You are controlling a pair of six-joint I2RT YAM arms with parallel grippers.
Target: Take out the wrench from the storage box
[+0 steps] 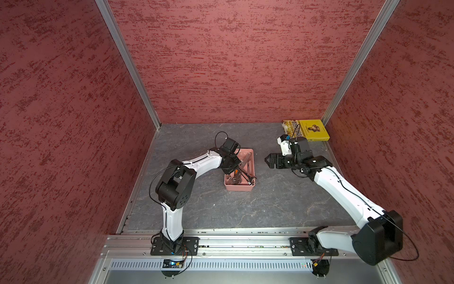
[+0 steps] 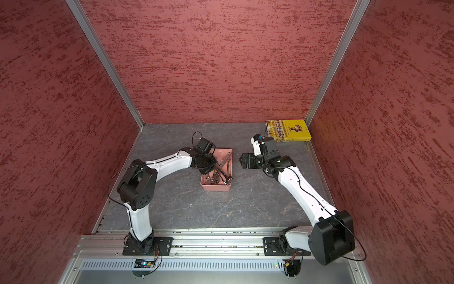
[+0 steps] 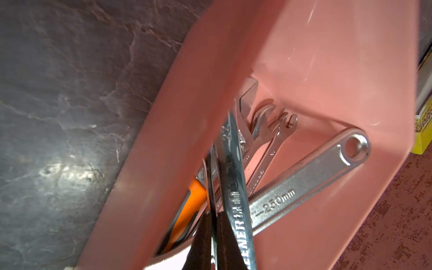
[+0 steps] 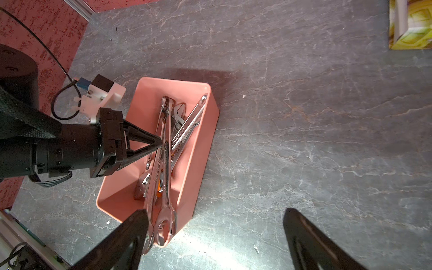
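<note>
The pink storage box [image 4: 205, 148] holds several metal wrenches [image 4: 167, 189] and an orange-handled tool [image 3: 189, 211]. My left gripper reaches into the box, its fingertips closed at the long wrenches; in the left wrist view a long wrench [image 3: 236, 193] crosses at the tips, and I cannot tell whether anything thin is between them. Another long wrench marked 250mm [image 3: 297, 184] lies beside it. My right gripper [image 1: 272, 161] stands open to the right of the box, above the table, with nothing between its fingers.
A yellow printed box [image 2: 295, 132] lies at the back right corner. The grey table [image 4: 306, 148] is otherwise clear to the right of and behind the storage box. Red walls enclose the back and sides.
</note>
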